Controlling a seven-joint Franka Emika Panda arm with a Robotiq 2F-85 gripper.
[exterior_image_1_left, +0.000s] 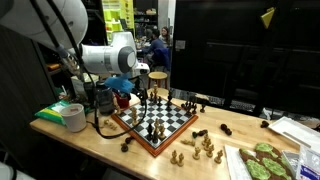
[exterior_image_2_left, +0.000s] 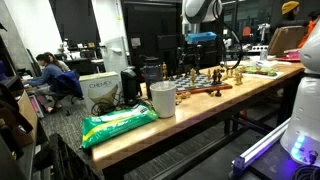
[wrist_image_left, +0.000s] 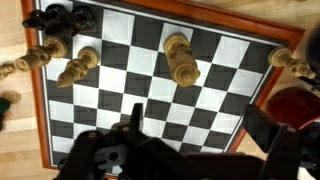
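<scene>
In the wrist view my gripper is open above a chessboard, its dark fingers wide apart with nothing between them. A light wooden chess piece stands on the board just ahead of the gap, apart from the fingers. Several more pieces, light and dark, line the left side, among them a light piece and a dark piece. At the right edge stands another light piece. The white arm reaches over the board's far left part in exterior view 1.
Several loose light pieces stand on the table right of the board. A white container and a green bag lie to the left. A tray of green-brown items is at the far right. A dark red round object is beside the board.
</scene>
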